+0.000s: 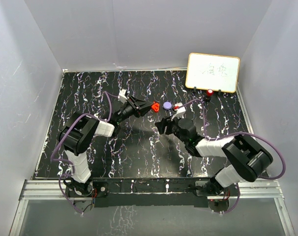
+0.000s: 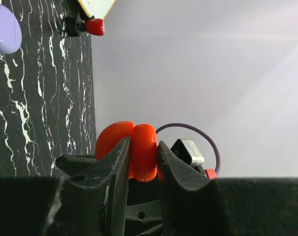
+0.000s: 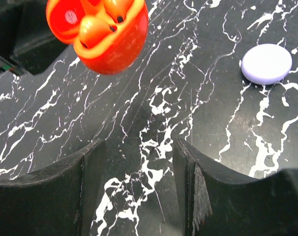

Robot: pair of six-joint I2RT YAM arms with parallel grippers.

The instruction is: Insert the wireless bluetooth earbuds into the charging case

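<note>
The red charging case [image 2: 143, 152] is clamped between the fingertips of my left gripper [image 1: 152, 105], held above the table with its lid open. In the right wrist view the case [image 3: 122, 54] is at the upper left, its inside facing partly toward that camera. Two rounded red lumps with dark spots show inside it, which look like earbuds; how deep they sit I cannot tell. My right gripper is open, in front of the case and apart from it. Between its fingers there is only a view of the table.
A round lilac object [image 1: 167, 105] lies on the dark marbled table, just right of the case. Farther back stand a whiteboard [image 1: 213, 73] and a red-topped item [image 1: 209, 92]. The front middle of the table is bare.
</note>
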